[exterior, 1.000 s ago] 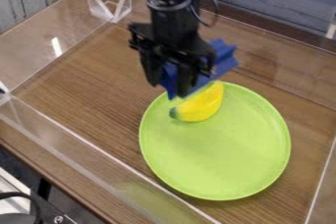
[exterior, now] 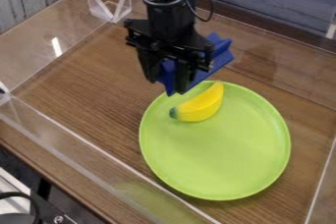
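Observation:
The black robot gripper [exterior: 176, 69] hangs over the upper left edge of a bright green plate [exterior: 215, 157], shut on a blue object [exterior: 214, 55] that is partly hidden behind the fingers. A yellow banana-shaped item [exterior: 202, 104] with a bluish-green tip lies on the plate, just below the gripper.
Wooden table surface [exterior: 79, 90] is clear to the left of the plate. Clear plastic edges run along the left and front, with a black cable at the lower left. A pale blue-grey board [exterior: 282, 2] borders the back right.
The arm and blue object have shifted slightly up and back over the last second, uncovering more of the yellow item. The plate has stayed in place.

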